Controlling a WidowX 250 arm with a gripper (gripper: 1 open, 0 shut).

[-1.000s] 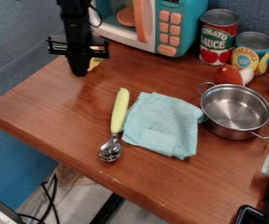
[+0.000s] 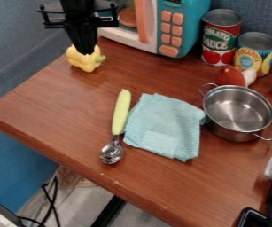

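Note:
My black gripper hangs at the upper left, just above a yellow object that looks like a toy bell pepper, at the table's back left. The fingertips are at its top; whether they grip it or stand open I cannot tell.
A toy microwave, two cans, tomato-like food, a steel pot, a blue cloth and a yellow-handled scoop occupy the table. The left front is clear. A black appliance edge is at right.
My gripper has risen from lower over the table, uncovering more of the yellow object.

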